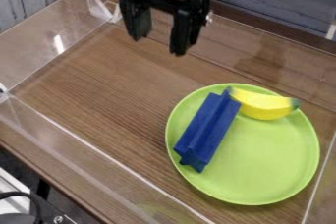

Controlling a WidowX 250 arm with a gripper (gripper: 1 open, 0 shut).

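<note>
My black gripper (159, 31) hangs open over the back middle of the wooden table, above bare wood, with nothing seen between its fingers. A green plate (262, 174) lies at the front right, holding a blue block (205, 135) and a yellow banana (265, 104), which touch or nearly touch.
Clear plastic walls (31, 49) edge the table on the left and front. A grey panel (282, 7) stands at the back. The middle and left of the table are bare. A black cable (27, 196) is at the lower left.
</note>
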